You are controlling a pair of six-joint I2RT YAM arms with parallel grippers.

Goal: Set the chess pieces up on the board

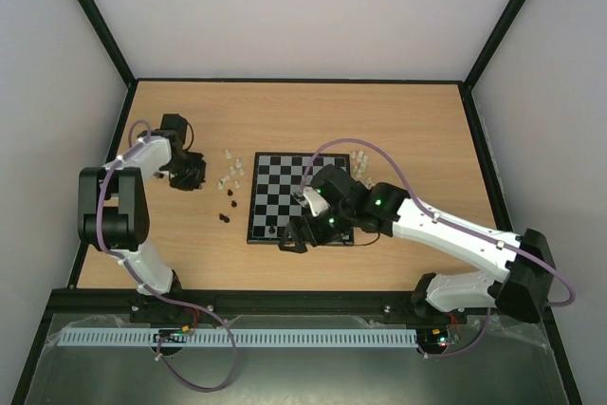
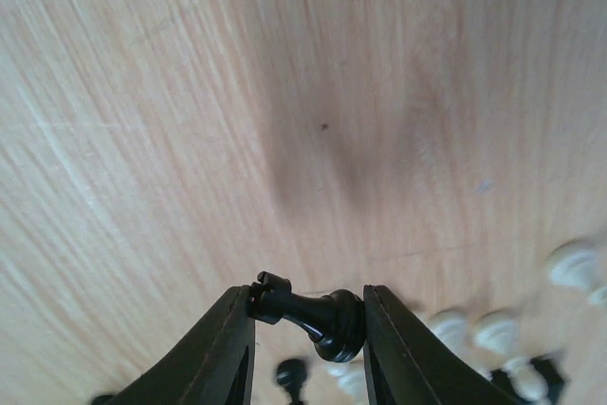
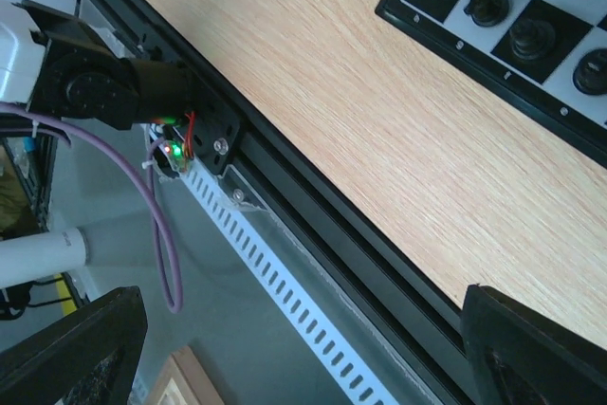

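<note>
In the left wrist view, my left gripper is shut on a black chess piece point(image 2: 294, 308), which lies crosswise from one fingertip to the other, head at the left and base at the right. The top view has this gripper point(image 1: 188, 177) above the table, left of the loose pieces. The chessboard point(image 1: 278, 178) lies mid-table. Along its near edge, a black knight and further black pieces point(image 3: 531, 39) stand upright. My right gripper is open and empty, over the board's near edge and the bare wood in front.
Several white pieces point(image 1: 236, 167) lie left of the board, with a few black ones point(image 1: 224, 218) nearer the front. More white pieces point(image 1: 358, 160) sit by its far right side, partly behind the right arm. The back of the table point(image 1: 313, 116) is clear.
</note>
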